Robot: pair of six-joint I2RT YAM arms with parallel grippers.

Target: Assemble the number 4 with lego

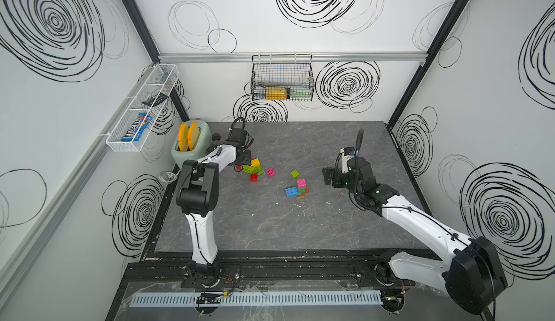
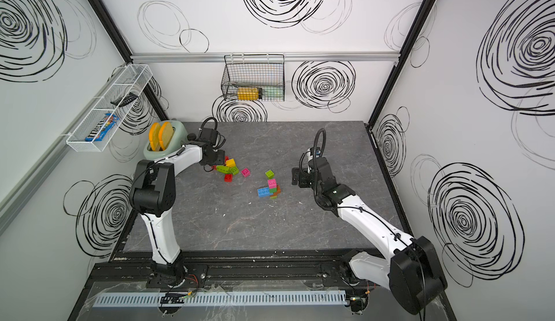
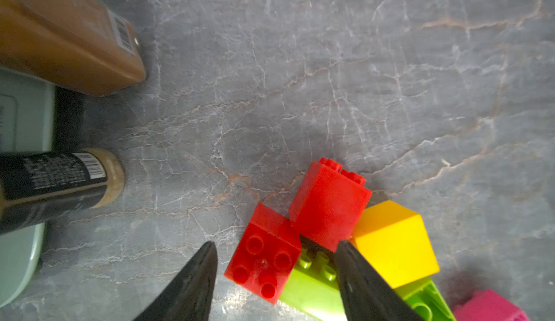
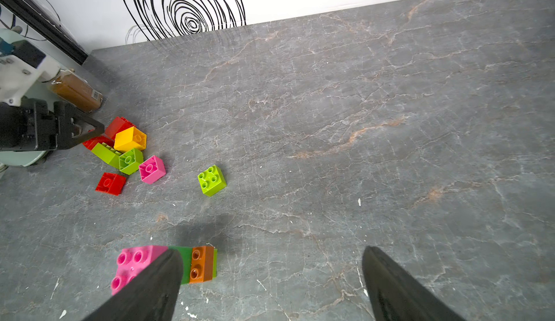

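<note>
My left gripper is open above a pile of two red bricks (image 3: 328, 202), two green bricks (image 3: 309, 289) and a yellow brick (image 3: 393, 244), one red brick between its fingers in view; contact cannot be told. Nearby lie a loose red brick (image 4: 109, 183), a pink brick (image 4: 152, 169) and a lone lime brick (image 4: 212, 180). In front of these sits a cluster of blue (image 1: 291, 191), pink (image 1: 300, 183), green and orange bricks. My right gripper (image 1: 327, 175) stands open to the right of that cluster, nothing in it.
A mint toaster (image 1: 185, 159) and two jars (image 3: 86, 176) stand at the back left, close to my left gripper. The back centre and right of the table are clear. A wire basket (image 1: 282, 78) hangs on the back wall.
</note>
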